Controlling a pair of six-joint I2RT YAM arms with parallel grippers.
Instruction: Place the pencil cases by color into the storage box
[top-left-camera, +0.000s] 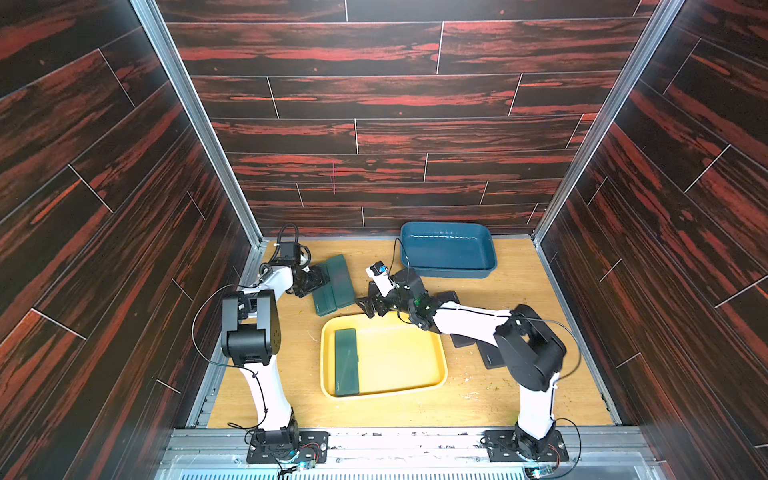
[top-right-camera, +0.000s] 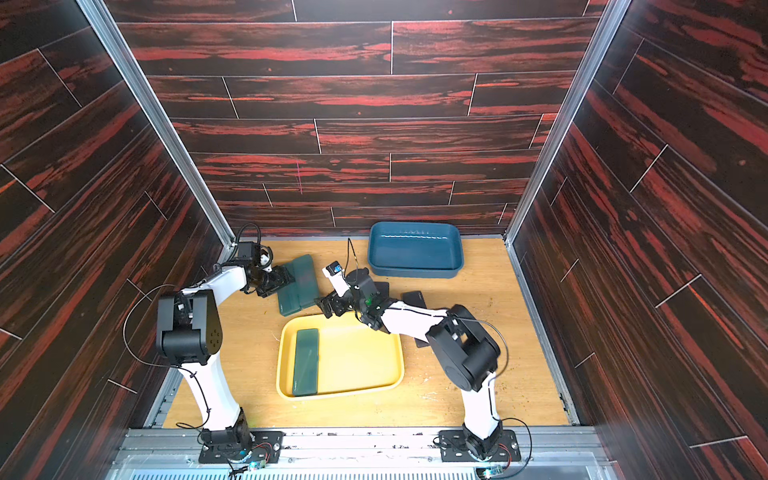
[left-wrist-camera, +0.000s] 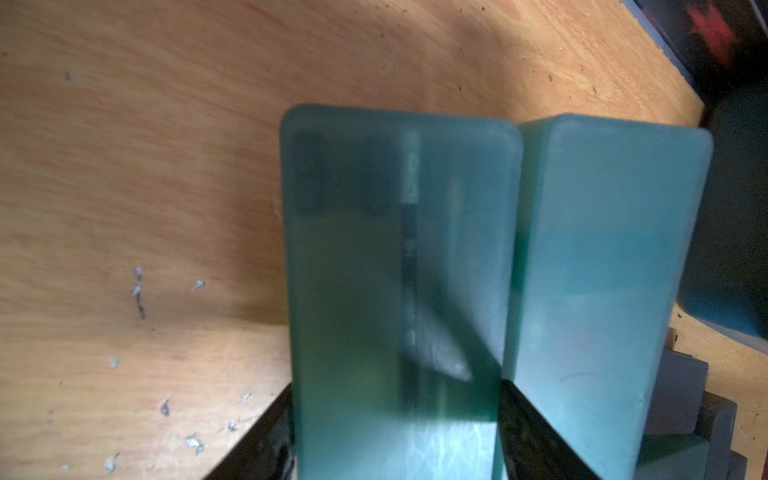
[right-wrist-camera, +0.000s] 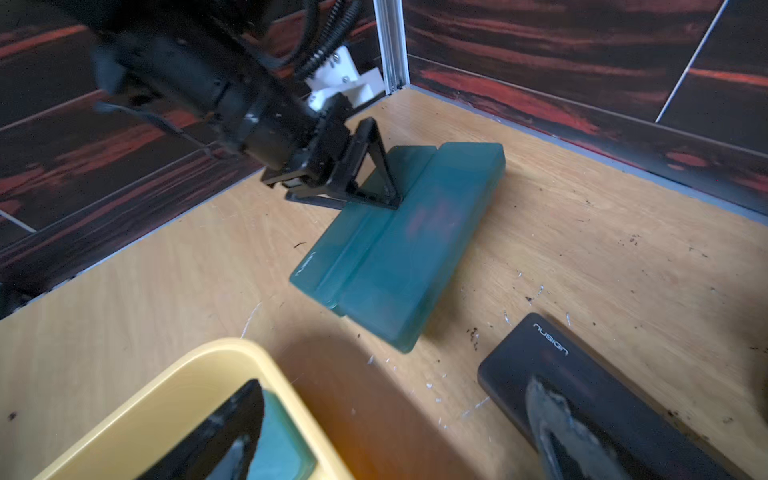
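Two green translucent pencil cases lie side by side at the left of the table. My left gripper is shut on the sides of the left one (left-wrist-camera: 392, 264); the other green case (left-wrist-camera: 608, 264) stands right beside it. Whether the gripped case is off the table, I cannot tell. A third green case (top-left-camera: 346, 361) lies along the left inside wall of the yellow box (top-left-camera: 400, 393). Over that box's back edge my right gripper is open, with nothing between its fingers. A black case (right-wrist-camera: 592, 392) rests on the table past its right finger.
An empty blue box (top-left-camera: 448, 272) stands at the back of the table. More black cases (top-left-camera: 489, 354) lie right of the yellow box, partly hidden under my right arm (top-left-camera: 472, 321).
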